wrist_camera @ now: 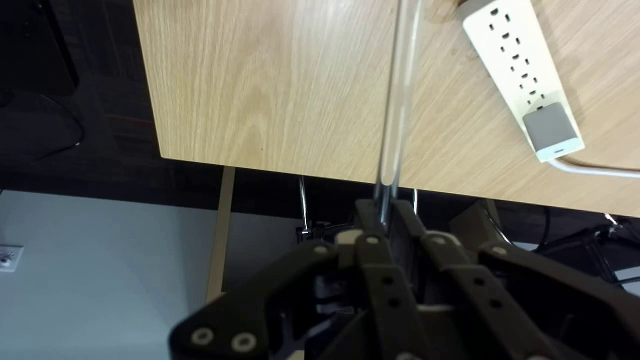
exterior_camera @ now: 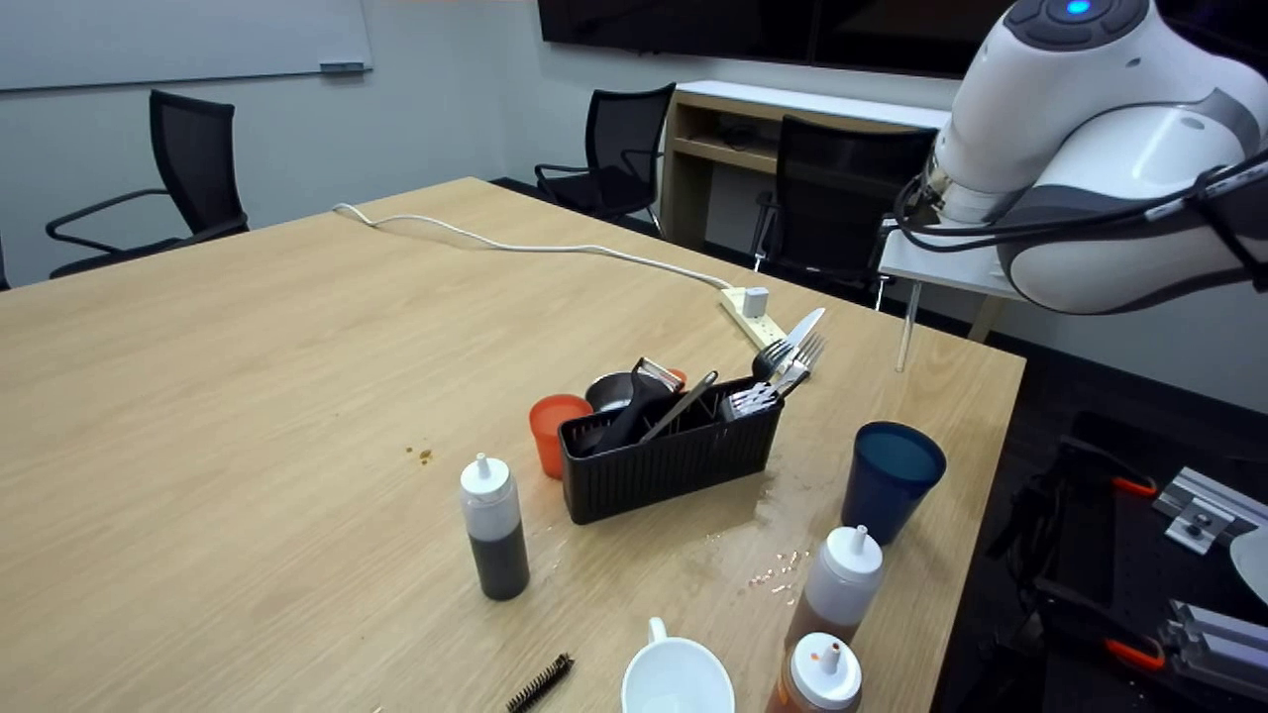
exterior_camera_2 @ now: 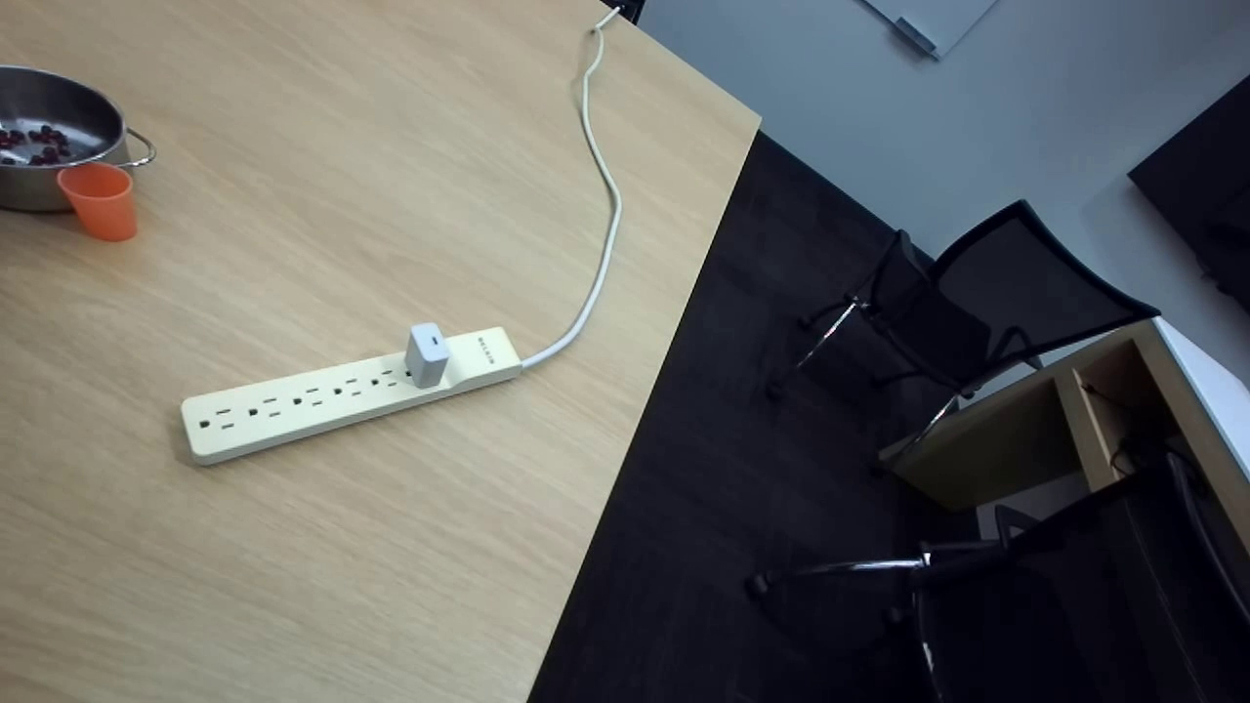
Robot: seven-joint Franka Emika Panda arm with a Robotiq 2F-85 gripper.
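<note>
A thin, clear rod [wrist_camera: 396,108] is pinched between the fingertips of my gripper, which is shut on it in the wrist view. The rod reaches away from the fingers over the bare table. In exterior view 1 the same rod [exterior_camera: 909,323] hangs, slightly tilted, above the table's right part, behind and above a dark blue cup [exterior_camera: 892,481]. The gripper's fingers are hard to make out there, below the white arm [exterior_camera: 993,143]. Exterior view 2 shows neither arm nor rod.
A black cutlery basket [exterior_camera: 666,469] stands left of the cup, near a power strip [exterior_camera_2: 328,398]. In front are squeeze bottles [exterior_camera: 838,582] and a white mug [exterior_camera: 678,683]. An orange cup [exterior_camera_2: 104,201] touches a metal pot [exterior_camera_2: 53,193]. The table's left side is largely clear.
</note>
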